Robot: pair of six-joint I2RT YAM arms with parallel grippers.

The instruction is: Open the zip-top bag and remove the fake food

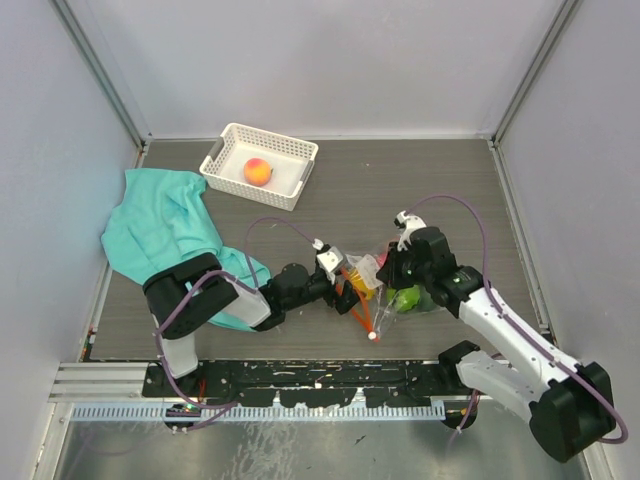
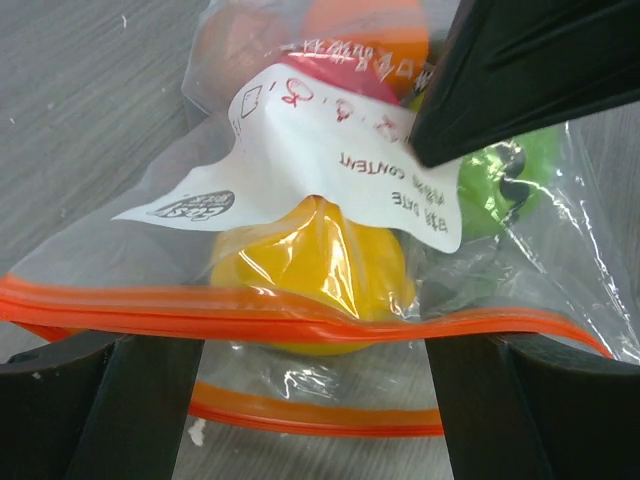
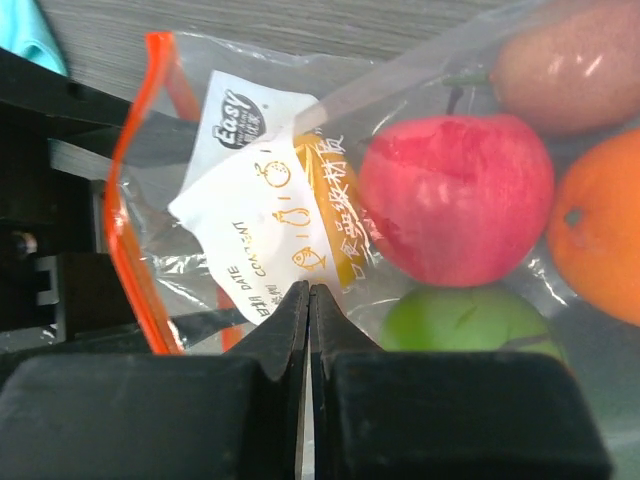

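The clear zip bag point(image 1: 420, 303) lies on the table, its mouth edged by an orange zip point(image 2: 330, 327). My left gripper stands open at that mouth, its fingers well apart; in the right wrist view they reach in under the film. From the right, my right gripper is shut at the edge of the white label point(image 3: 270, 215), pinching the bag's film there. Inside the bag are a yellow pepper point(image 2: 315, 260), a red fruit point(image 3: 455, 195), an orange point(image 3: 605, 225), a green fruit point(image 3: 460, 322) and a brownish one point(image 3: 570, 70).
A white basket point(image 1: 228, 170) holding a peach point(image 1: 257, 172) stands at the back left. A teal cloth point(image 1: 155, 225) covers the table's left side. Bare table lies behind the bag and to the right of the basket.
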